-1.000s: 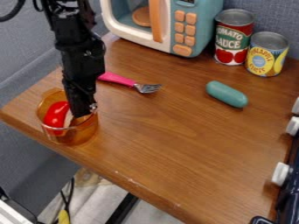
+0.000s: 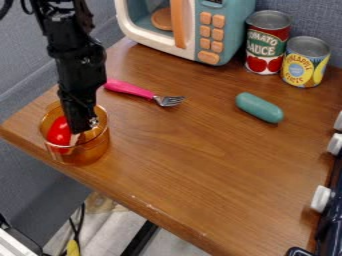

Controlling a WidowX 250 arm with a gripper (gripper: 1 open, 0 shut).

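My black gripper (image 2: 80, 122) reaches down into an amber see-through pot (image 2: 86, 150) at the left of the table. A red object (image 2: 56, 132) with a pale part sits inside the pot at the fingertips. I cannot tell whether the fingers are shut on it. A pink fork (image 2: 131, 90) lies behind the pot, and a teal cylinder (image 2: 259, 107) lies to the right.
A toy microwave (image 2: 194, 25) stands at the back, with a red can (image 2: 266, 45) and a yellow can (image 2: 305, 65) beside it. A dark appliance (image 2: 321, 210) lines the right edge. The table's middle (image 2: 201, 170) is clear.
My gripper has shifted slightly left within the pot's opening.
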